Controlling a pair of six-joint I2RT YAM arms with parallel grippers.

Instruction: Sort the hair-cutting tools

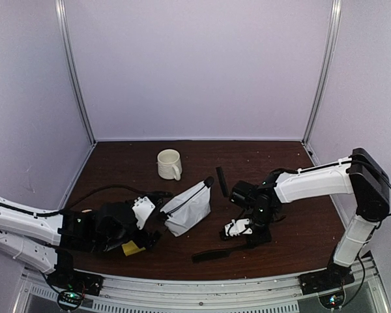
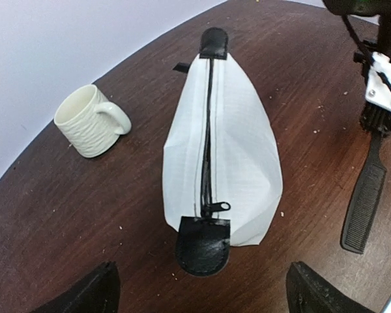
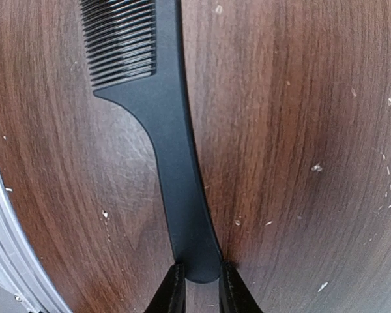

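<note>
A black comb (image 3: 176, 130) (image 1: 210, 255) lies on the table at the front centre. My right gripper is at the tip of its handle, one finger on each side, the comb still flat on the wood. My left gripper is open, facing a white zippered pouch (image 2: 247, 163) (image 1: 192, 208) with black end tabs, nothing between its fingers. A second dark, flat piece (image 1: 221, 182) lies behind the pouch to the right.
A white mug (image 1: 169, 163) stands at the back, left of the pouch. A yellow item (image 1: 131, 249) is partly hidden under the left arm. Walls bound the dark table (image 1: 260, 156).
</note>
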